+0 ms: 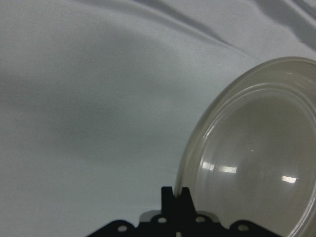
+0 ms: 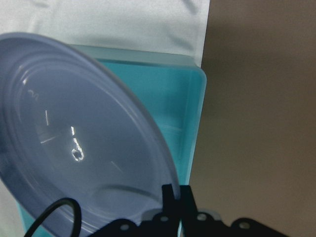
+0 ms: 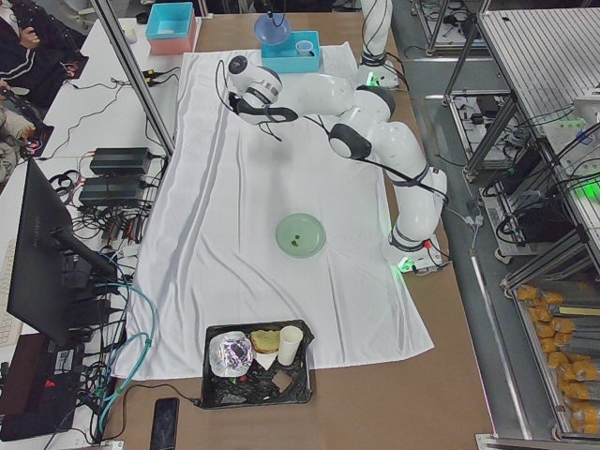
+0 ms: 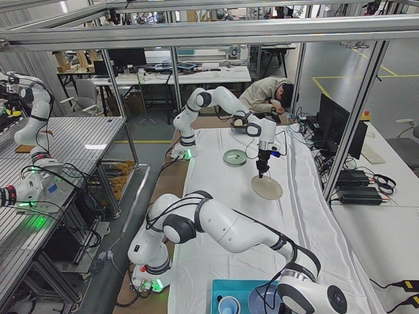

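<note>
A beige plate hangs above the white cloth, with my left gripper at its rim, fingertips together on the edge. My right gripper is shut on the rim of a blue plate, which hangs tilted over the turquoise bin. A small light-blue cup stands in that bin. A green plate with small green bits lies further along the cloth.
A black crate holding foil, bread and a white cup sits at one end of the table. Monitors and cables line one side. Much of the cloth is clear.
</note>
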